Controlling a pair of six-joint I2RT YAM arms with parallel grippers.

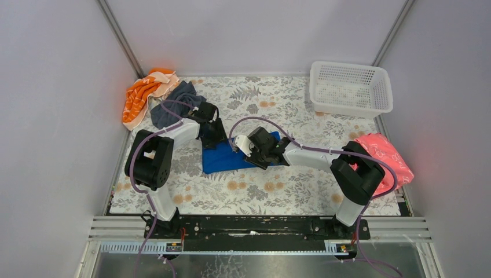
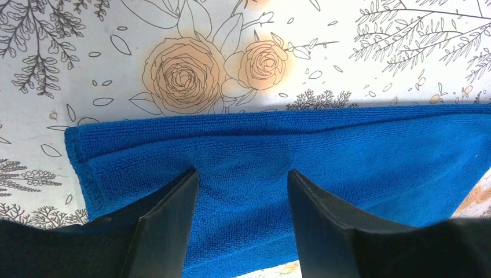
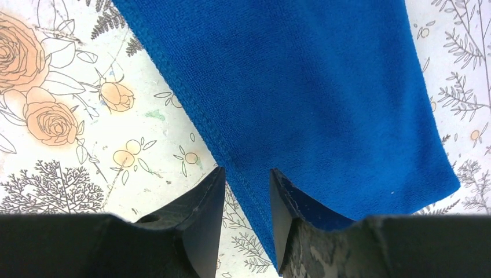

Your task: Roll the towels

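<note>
A blue towel (image 1: 226, 159) lies folded lengthwise on the floral mat, its layered edge showing in the left wrist view. My left gripper hovers open over the towel's left part, nothing between its fingers. My right gripper is partly open, low over the long hemmed edge of the towel (image 3: 301, 104), fingers pointing onto it; whether they touch the cloth I cannot tell.
Orange (image 1: 139, 98) and dark grey (image 1: 171, 116) towels are heaped at the back left. A white basket (image 1: 350, 87) stands at the back right, a pink cloth (image 1: 388, 156) at the right edge. The front of the mat is clear.
</note>
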